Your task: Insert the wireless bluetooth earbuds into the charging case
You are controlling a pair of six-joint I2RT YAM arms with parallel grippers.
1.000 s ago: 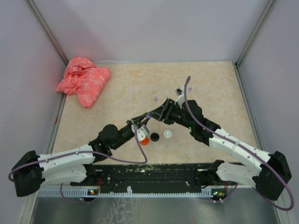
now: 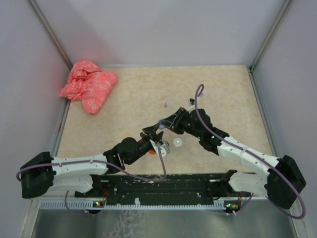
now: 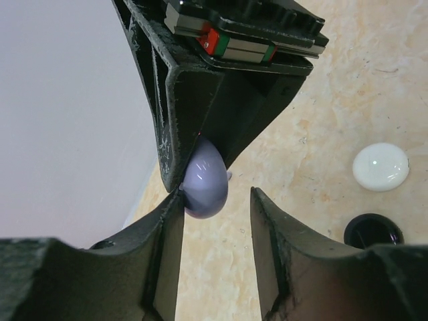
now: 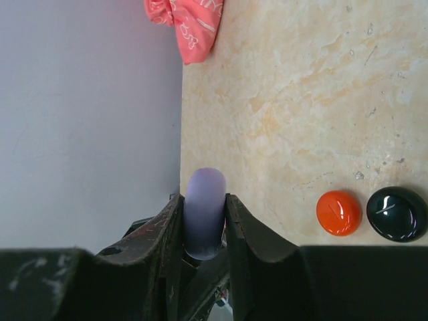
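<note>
A small lavender oval object (image 4: pixel 204 210) sits between my right gripper's fingertips, in the middle of the right wrist view. My left gripper has its fingers part apart; in the left wrist view the same lavender object (image 3: pixel 205 184) is at its left fingertip, with the other gripper's dark fingers above it. In the top view both grippers meet over the table's middle, around the lavender object (image 2: pixel 161 124). Whether the left fingers grip it is unclear.
On the table (image 2: pixel 129 89) lie a white disc (image 2: pixel 178 142), a red disc (image 4: pixel 338 212), a black disc (image 4: pixel 396 212) and small lavender bits. A pink cloth (image 2: pixel 89 87) is at the back left. Grey walls surround the table.
The left arm and gripper have shifted slightly rightward in the top view; the right gripper has moved slightly right, with the lavender object moving along.
</note>
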